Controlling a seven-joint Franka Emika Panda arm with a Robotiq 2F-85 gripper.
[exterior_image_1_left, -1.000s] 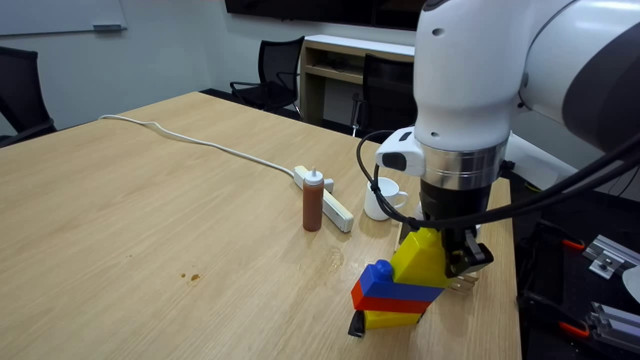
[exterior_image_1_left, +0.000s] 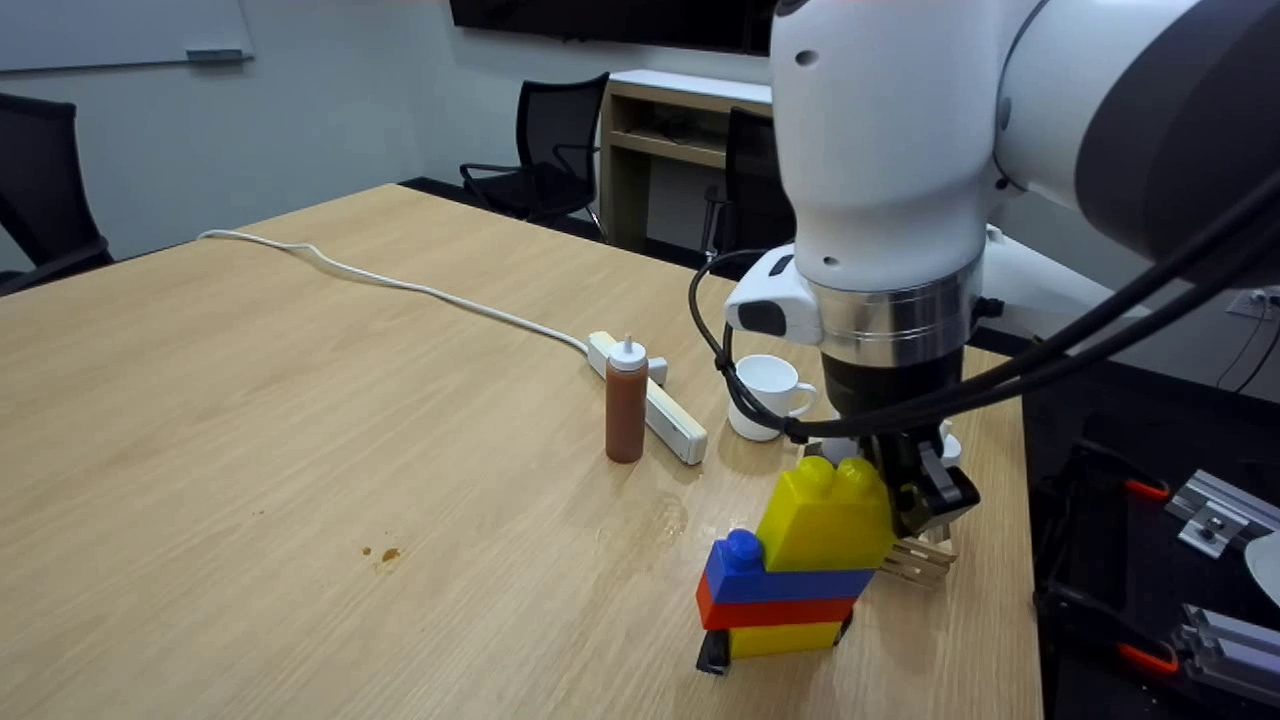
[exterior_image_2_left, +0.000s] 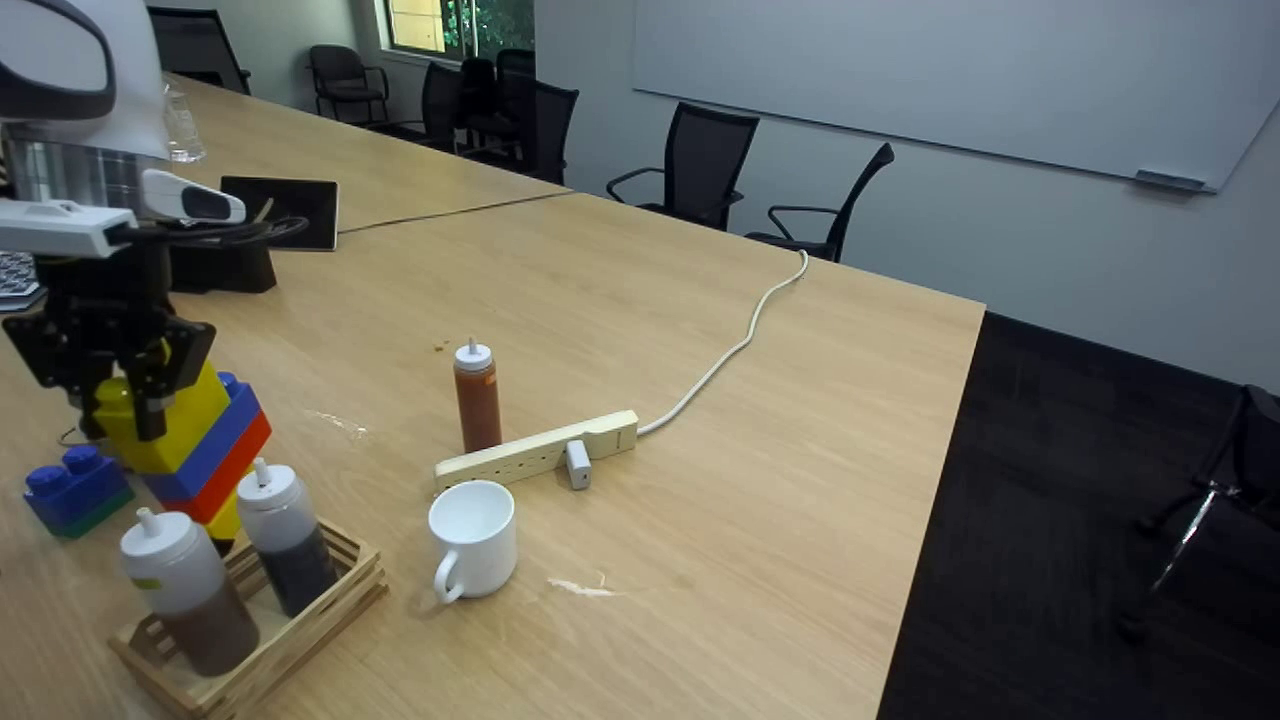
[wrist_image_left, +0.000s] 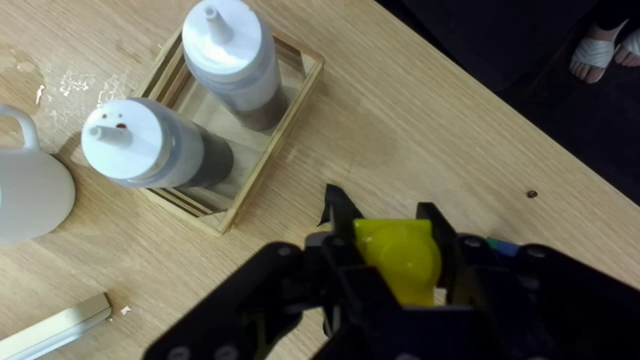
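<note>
My gripper (exterior_image_1_left: 902, 498) is shut on a big yellow block (exterior_image_1_left: 828, 522), the top of a toy-brick stack. Under it come a blue brick (exterior_image_1_left: 786, 580), a red brick (exterior_image_1_left: 780, 613) and a yellow brick (exterior_image_1_left: 786, 638) at the bottom. The rows look nearly level in exterior view 1. In the wrist view, the yellow block (wrist_image_left: 400, 255) shows a stud between my fingers, while most of the stack is hidden below the gripper. Black material (exterior_image_1_left: 714, 652) pokes out by the bottom brick. Whether the lower joints are fully pressed together, I cannot tell.
Beside the stack stands a wooden crate (exterior_image_2_left: 348, 570) with two squeeze bottles. A blue-and-green brick pair (exterior_image_2_left: 78, 492) sits on the other side. A white mug (exterior_image_2_left: 474, 540), power strip (exterior_image_2_left: 540, 450) and brown bottle (exterior_image_2_left: 477, 402) are farther off. Much of the table is bare.
My gripper has shifted slightly left in exterior view 1, still on the yellow block. The blue and red bricks were tilted; they now lie more level, their left end lower over the bottom brick.
</note>
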